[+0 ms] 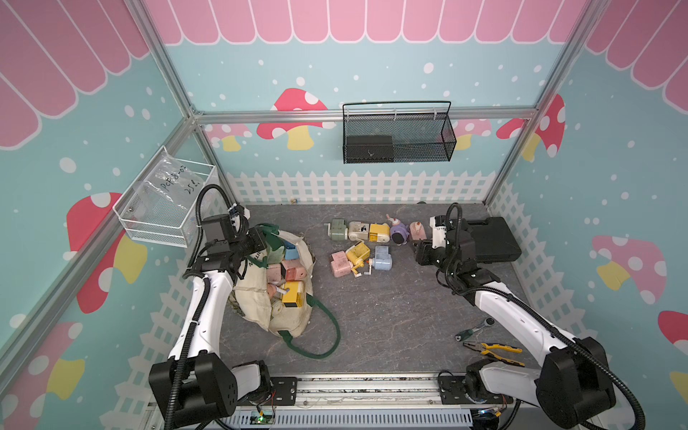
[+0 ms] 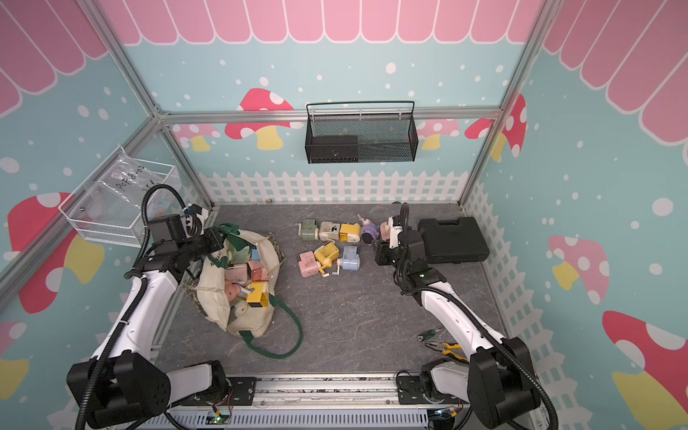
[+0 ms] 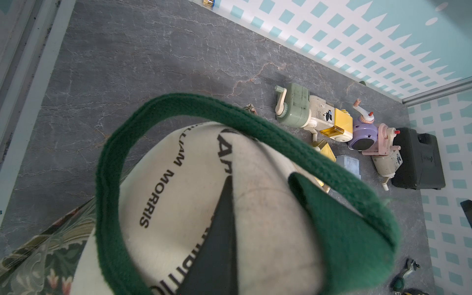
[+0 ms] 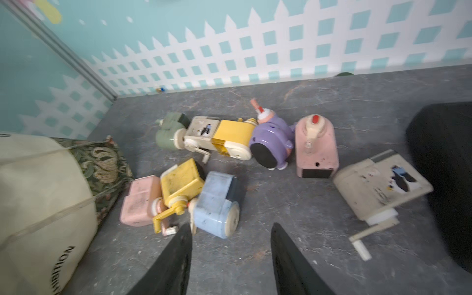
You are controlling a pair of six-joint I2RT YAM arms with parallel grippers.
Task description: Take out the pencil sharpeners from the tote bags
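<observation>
The cream tote bag (image 1: 252, 294) with green handles lies open on the left. Inside are a yellow sharpener (image 1: 293, 294), pink ones (image 1: 294, 269) and something blue (image 1: 291, 253). My left gripper is shut at the bag's upper edge, cream cloth folded round its dark finger (image 3: 211, 255). Out on the table stand green (image 4: 171, 131), purple (image 4: 272, 141), pink (image 4: 315, 147), light blue (image 4: 215, 204) and cream (image 4: 383, 185) sharpeners, among several others. Above the table, right of the light blue one, my right gripper is open and empty.
A black case (image 1: 484, 239) sits at the back right. A ratchet wrench (image 1: 474, 329) and yellow-handled pliers (image 1: 494, 349) lie at the front right. A green handle loop (image 1: 335, 337) trails from the bag. The table's front middle is clear.
</observation>
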